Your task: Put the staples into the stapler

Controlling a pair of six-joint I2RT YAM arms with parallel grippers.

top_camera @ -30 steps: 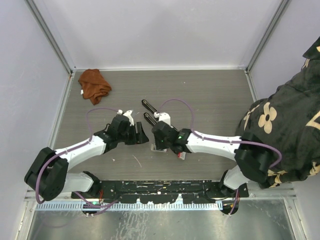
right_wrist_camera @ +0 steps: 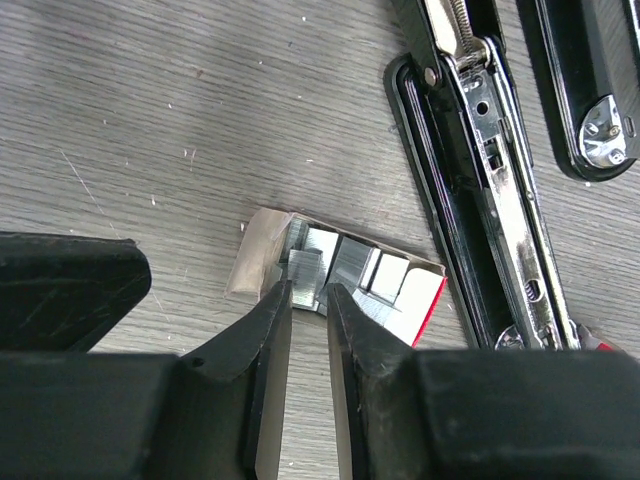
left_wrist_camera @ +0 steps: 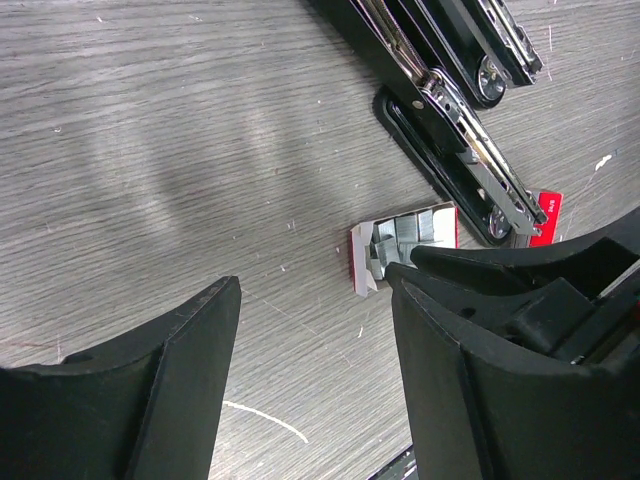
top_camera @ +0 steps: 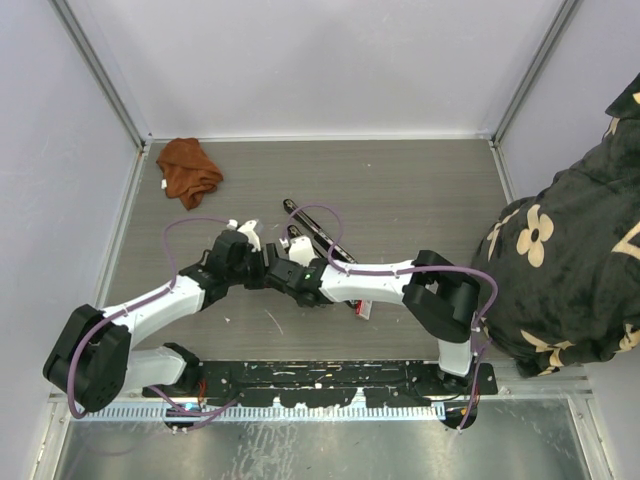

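A small open box of staples (right_wrist_camera: 350, 268) lies on the table, several silver strips inside. Just over its left half is my right gripper, its fingers a narrow gap apart; whether they touch a strip cannot be told. My left gripper stands part open left of the box, nothing between its fingers. One black finger (right_wrist_camera: 80, 290) of it shows at the left of the right wrist view. The black stapler (right_wrist_camera: 490, 190) lies right of the box with its silver magazine showing. In the top view the arms hide the box.
A second black stapler (right_wrist_camera: 590, 80) lies parallel beyond the first. A red item (left_wrist_camera: 547, 217) is by the first stapler's end. A brown cloth (top_camera: 188, 172) lies at the back left. The table's back right is free.
My right gripper has moved left over the staple box, close up to the left gripper, and now covers the box in the top view. The left arm has shifted slightly left.
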